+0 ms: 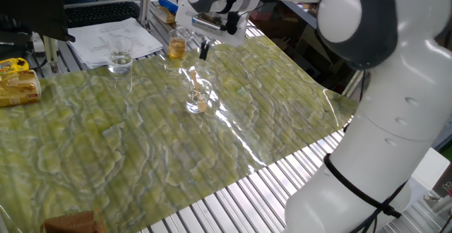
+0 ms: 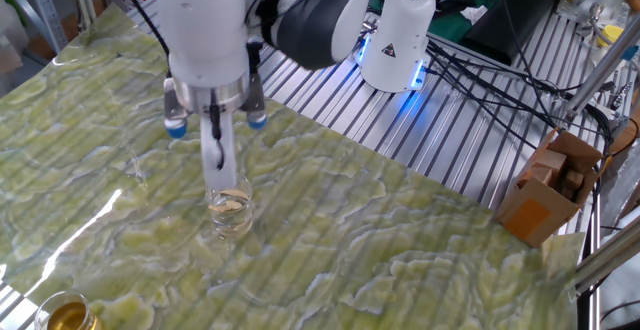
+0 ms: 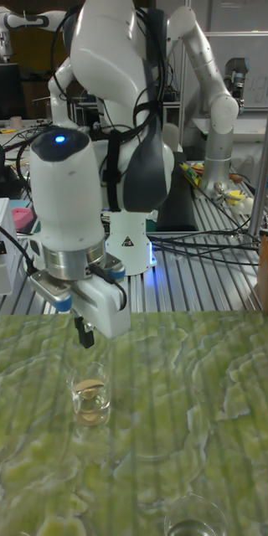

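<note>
A clear glass with clear liquid point(image 1: 191, 106) stands upright on the green marbled sheet point(image 1: 141, 162). A wooden stick point(image 1: 194, 82) leans in it and pokes above the rim. My gripper point(image 1: 204, 51) hangs over the sheet, above and behind this glass in exterior view 1. In exterior view 3 its black fingertips point(image 3: 85, 337) show just above the glass point(image 3: 91, 402), apart from it. The fingertips look close together, but whether they are open or shut cannot be made out. Exterior view 2 hides them behind the hand, above the glass point(image 2: 230, 215).
A cup of amber liquid point(image 1: 177, 48) and another clear cup point(image 1: 121, 63) stand near the sheet's far edge. Papers point(image 1: 113, 41) lie behind. A brown package point(image 1: 19, 88) is at the left, a cardboard box point(image 2: 552, 185) at a corner. Much of the sheet is clear.
</note>
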